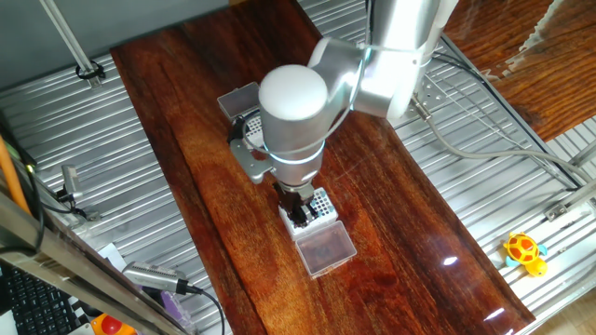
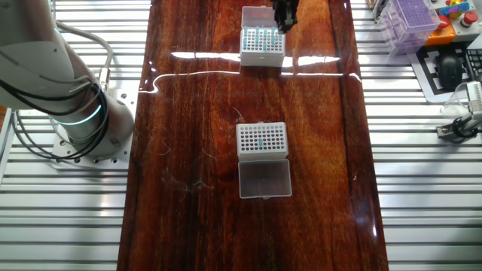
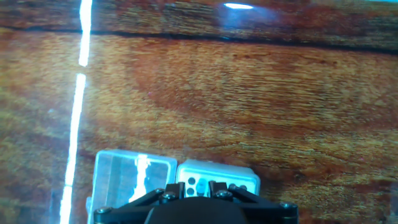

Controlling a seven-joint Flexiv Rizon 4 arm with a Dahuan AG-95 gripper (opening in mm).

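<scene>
My gripper (image 1: 306, 216) stands over the near white tip box (image 1: 323, 202), close to its lid side, with its fingers apart. That box appears in exterior view 2 as the upper tip box (image 2: 263, 60), holding several blue tips, and the dark gripper (image 2: 285, 16) hangs at its right. In the wrist view the gripper shows a gap between its fingertips, with the white box (image 3: 217, 167) behind; no held object can be made out. The other tip box (image 2: 261, 154) has a few blue tips near its middle; the arm partly hides it in exterior view 1.
Clear open lids (image 1: 326, 249) (image 2: 265, 179) lie beside both boxes. Bare wooden table (image 2: 196, 218) surrounds them. Off the table are a toy turtle (image 1: 523, 249), a purple container (image 2: 413, 21) and a keyboard (image 1: 33, 302).
</scene>
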